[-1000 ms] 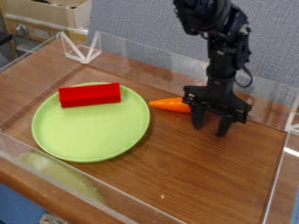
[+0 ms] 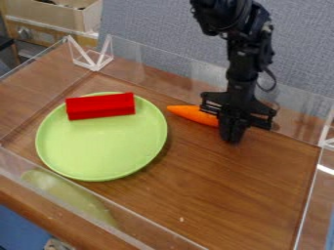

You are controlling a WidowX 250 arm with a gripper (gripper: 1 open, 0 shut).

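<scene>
My black gripper [image 2: 229, 127] is low over the wooden table at the back right, shut on an orange carrot [image 2: 188, 112] that sticks out to its left. Its fingertips are dark and hard to separate. Left of it lies a green plate [image 2: 102, 156], with a red block [image 2: 100, 106] resting on its back part.
The wooden table [image 2: 209, 200] is clear at the front and right. A clear wall or barrier runs along the back edge, and a pale translucent object [image 2: 72, 195] lies at the front left.
The gripper has shifted slightly left, and the carrot's visible end now sits a little higher and more tilted. The plate and red block are unmoved.
</scene>
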